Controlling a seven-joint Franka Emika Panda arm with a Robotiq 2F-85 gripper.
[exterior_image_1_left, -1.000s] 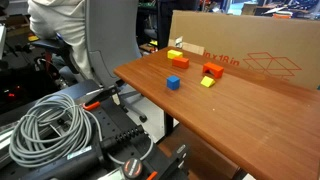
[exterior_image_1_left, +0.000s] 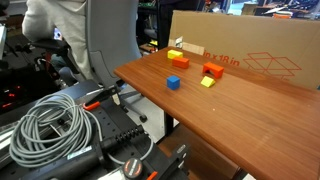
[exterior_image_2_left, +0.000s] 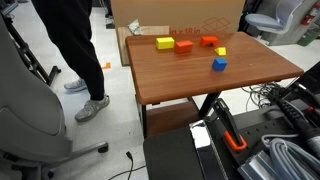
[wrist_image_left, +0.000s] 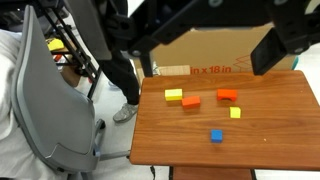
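My gripper shows at the top of the wrist view, its two dark fingers wide apart with nothing between them. It looks across at the wooden table from above, clear of every block. On the tabletop lie a larger yellow block (wrist_image_left: 174, 94), a red block (wrist_image_left: 191, 102) close beside it, a second red block (wrist_image_left: 227, 94), a small yellow block (wrist_image_left: 235, 112) and a blue block (wrist_image_left: 216, 136). The blue block (exterior_image_1_left: 173, 82) is nearest the table's front edge in exterior view 1. Neither exterior view shows the gripper clearly.
A cardboard panel (exterior_image_1_left: 245, 45) stands along the table's back edge. Much of the wooden tabletop (exterior_image_1_left: 245, 115) is bare. Coiled grey cable (exterior_image_1_left: 50, 130) lies off the table. In exterior view 2 a person's leg (exterior_image_2_left: 75, 45) and a grey chair (exterior_image_2_left: 35, 110) are near the table.
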